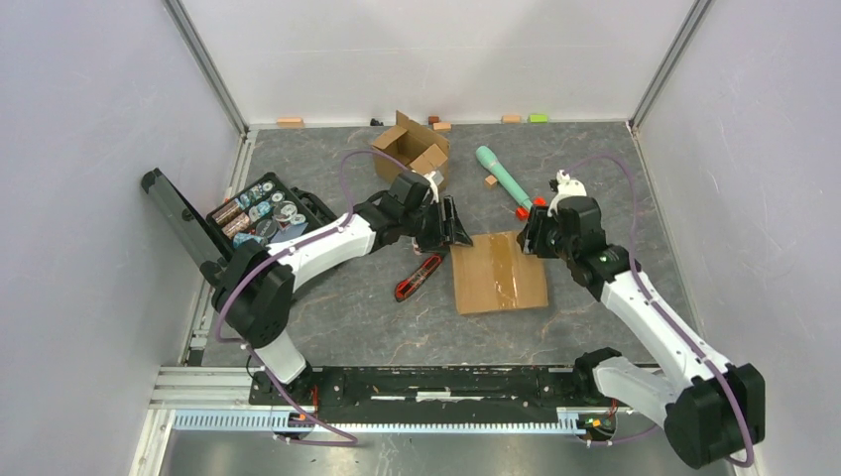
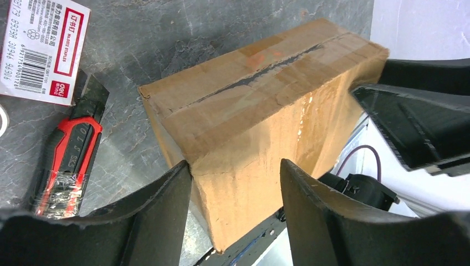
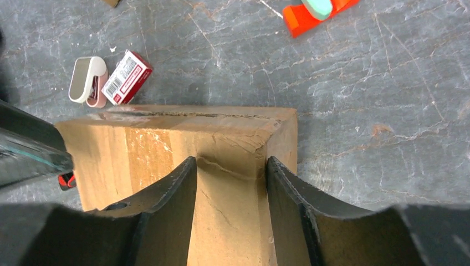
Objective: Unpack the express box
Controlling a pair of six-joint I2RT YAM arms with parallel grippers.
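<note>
A taped-up brown cardboard box [image 1: 506, 288] is in the middle of the worktop, tilted in the left wrist view. My right gripper [image 1: 527, 238] is shut on its back right corner; in the right wrist view the box's end [image 3: 233, 188] lies between the fingers. Over the back left corner stands my left gripper [image 1: 462, 236], its fingers part open, one fingertip [image 2: 182, 169] close against the box edge; contact is hard to judge. A red-and-black box cutter [image 1: 418, 278] lies left of the box. The contents cannot be seen.
Behind the left gripper stands an open empty carton [image 1: 421, 164]. A green flashlight [image 1: 504, 177] is at the back right, and an open case of items [image 1: 263, 213] is at the left. A small red-and-white carton [image 3: 126, 77] lies behind the box. Worktop in front is clear.
</note>
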